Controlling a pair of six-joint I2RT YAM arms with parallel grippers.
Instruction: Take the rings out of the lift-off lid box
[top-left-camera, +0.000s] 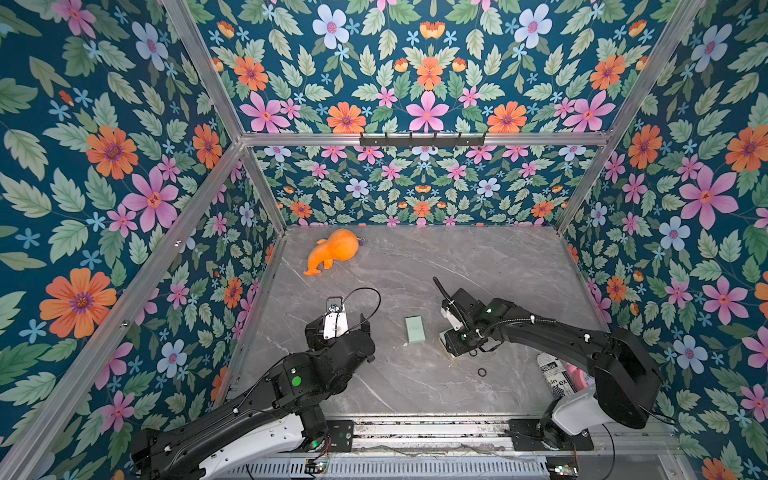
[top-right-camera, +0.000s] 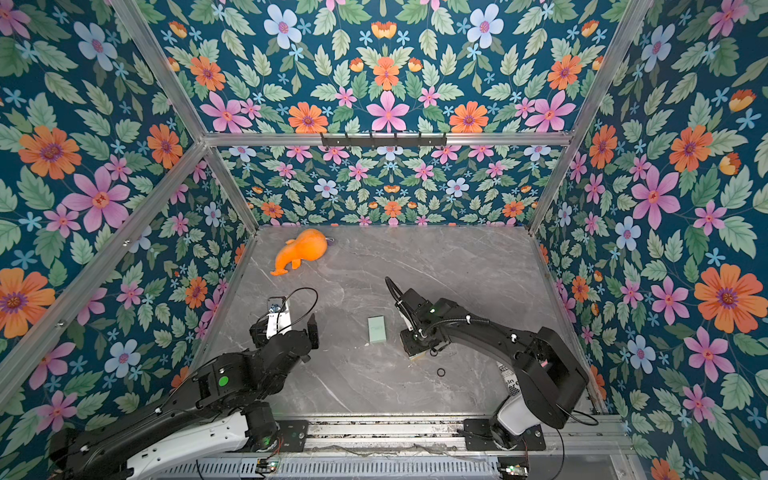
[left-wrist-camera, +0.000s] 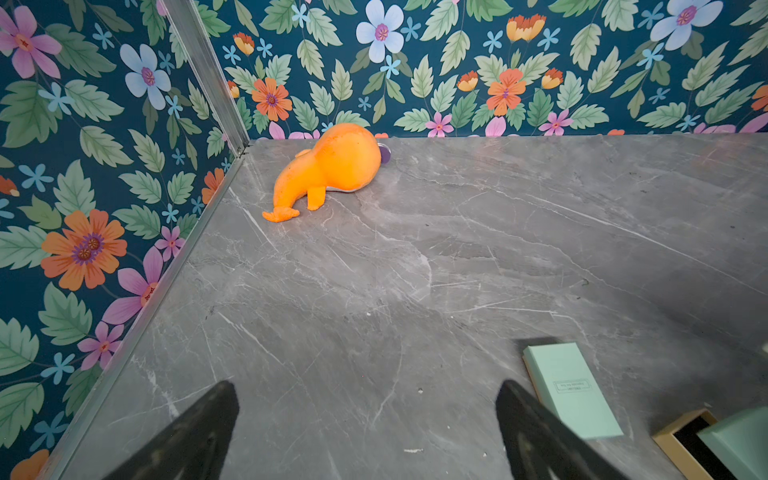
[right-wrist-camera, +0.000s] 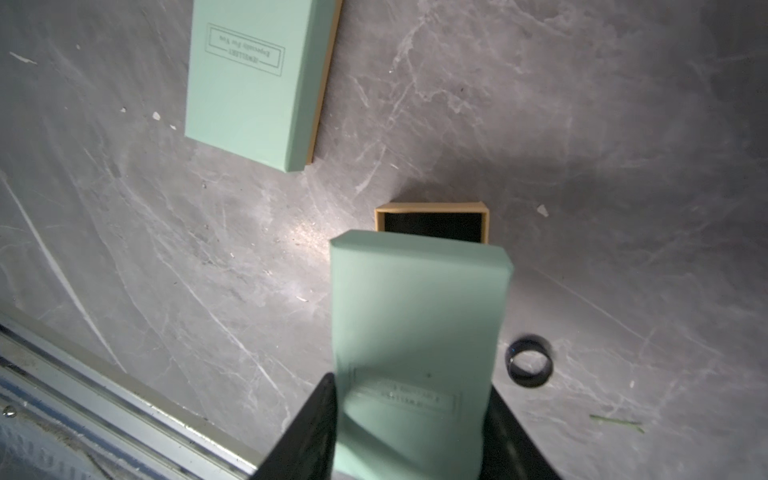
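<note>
A light green lid (right-wrist-camera: 416, 312) is in my right gripper, which is shut on it. Beneath the lid, the far end of an open box base (right-wrist-camera: 432, 208) shows its tan rim and black inside; the lid hides the rest of it. Left of that, a second light green box (right-wrist-camera: 240, 88) with a tan lower edge lies covered on the table. One dark ring (right-wrist-camera: 529, 361) lies on the bare tabletop to the right of the lid. At the left side of the table, my left gripper stands open and empty.
Toward the back left corner lies an orange plush toy (left-wrist-camera: 336, 164). A white can (top-left-camera: 554, 372) and a pink item (top-left-camera: 577, 376) stand by the right arm's base. The back right of the table is bare.
</note>
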